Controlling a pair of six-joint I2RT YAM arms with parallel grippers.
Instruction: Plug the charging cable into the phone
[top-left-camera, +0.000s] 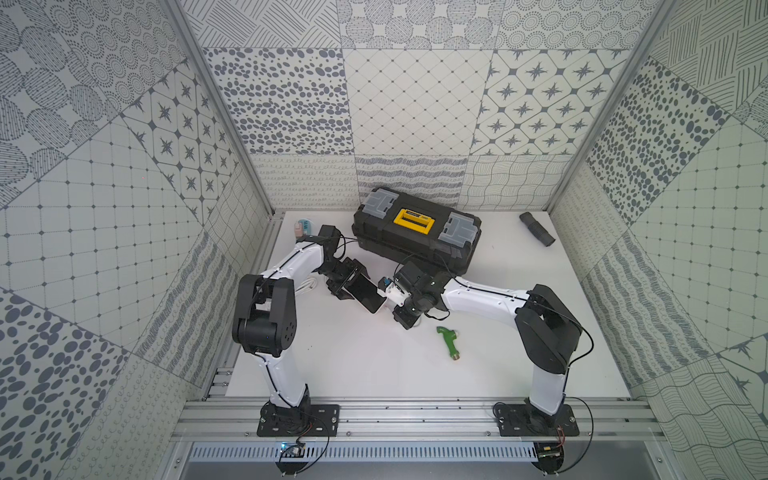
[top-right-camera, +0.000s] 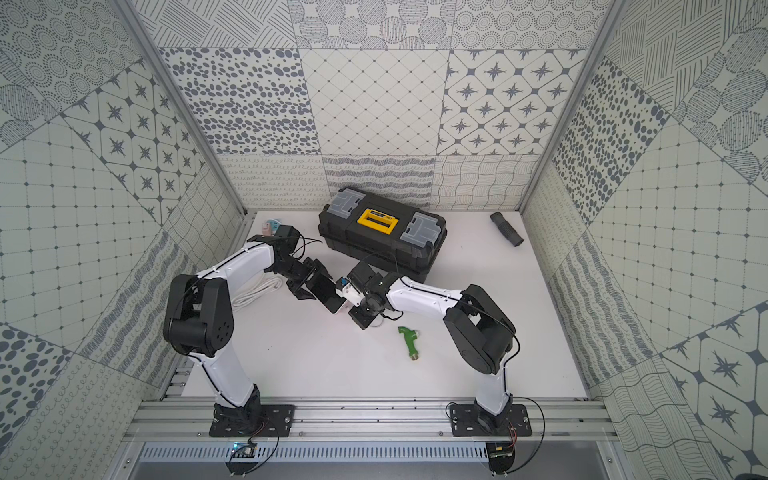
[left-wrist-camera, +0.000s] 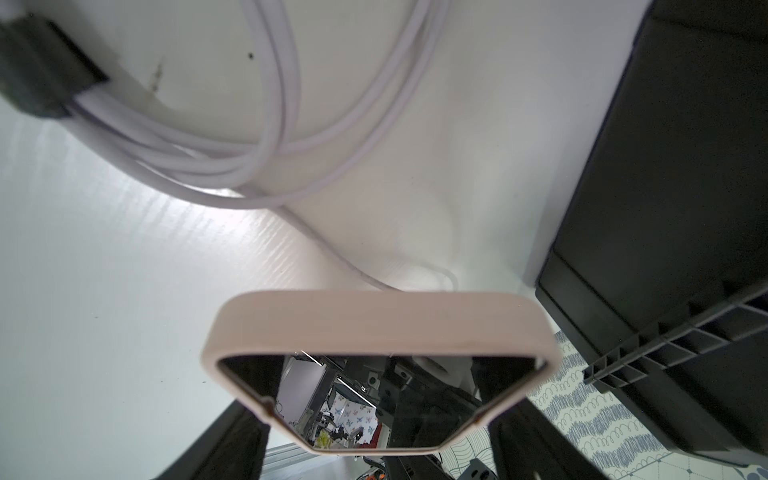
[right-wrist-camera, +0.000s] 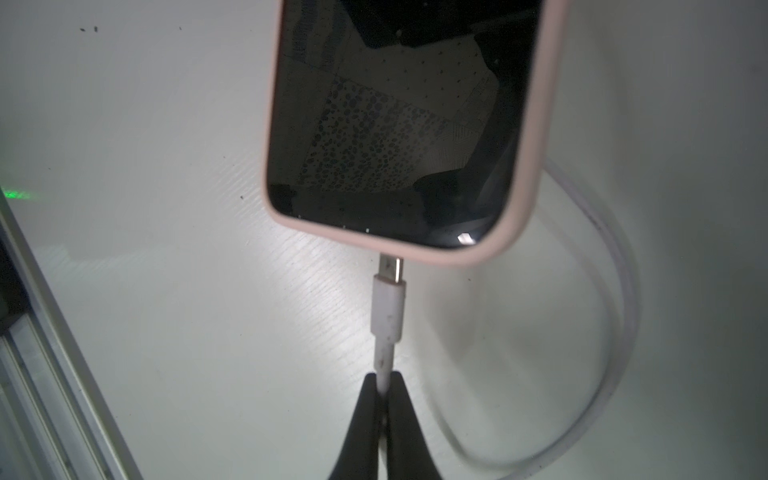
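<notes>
The phone (right-wrist-camera: 400, 136), black-screened in a pale pink case, is held above the table by my left gripper, shut on it. In the right wrist view its lower edge faces the white charging cable's plug (right-wrist-camera: 389, 308). Part of the plug's metal tip shows at that edge; whether any of it is inside the port I cannot tell. My right gripper is shut on the cable just behind the plug. From there the cable (right-wrist-camera: 628, 296) loops round to the right and passes behind the phone. The left wrist view shows the coiled cable (left-wrist-camera: 200, 164) lying on the table.
A black toolbox (top-left-camera: 416, 228) with a yellow handle stands behind both grippers. A green nozzle-like tool (top-left-camera: 449, 342) lies in front of the right arm, and a dark cylinder (top-left-camera: 537, 229) rests at the back right. The front middle of the table is clear but for the green tool.
</notes>
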